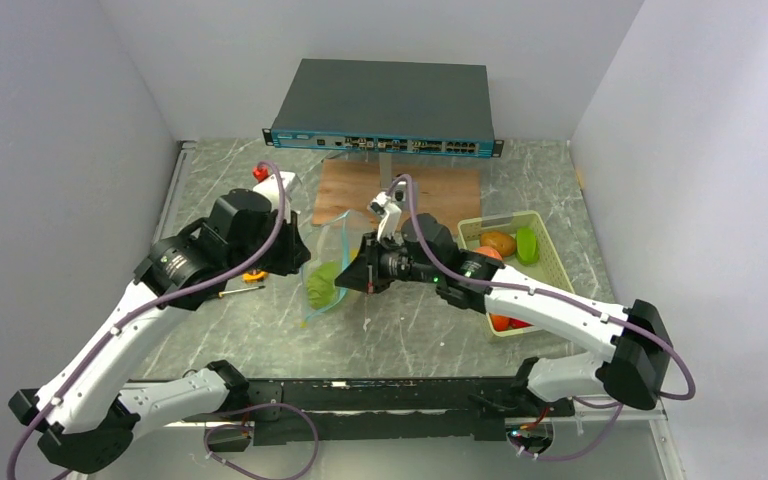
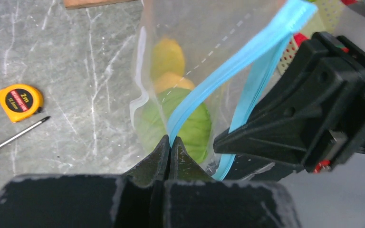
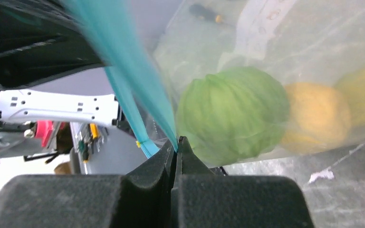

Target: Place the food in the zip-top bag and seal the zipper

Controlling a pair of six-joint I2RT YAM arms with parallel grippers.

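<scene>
The clear zip bag (image 1: 328, 243) with its blue zipper rim (image 2: 209, 85) stands upright, raised between both arms in the middle. A green cabbage-like piece (image 3: 233, 114), an orange-yellow round piece (image 3: 316, 116) and a yellow piece (image 2: 168, 57) are inside it. My left gripper is shut on one side of the zipper rim. Opposite, my right gripper is shut on the other side of the same rim. The two blue strips stand apart between the grippers, so the mouth is parted.
A pale green basket (image 1: 552, 270) with fruit and vegetables stands at the right. The tape measure (image 2: 21, 102) and screwdriver (image 2: 24, 133) lie left of the bag. Behind is a wooden board (image 1: 340, 190). Bare table lies in front.
</scene>
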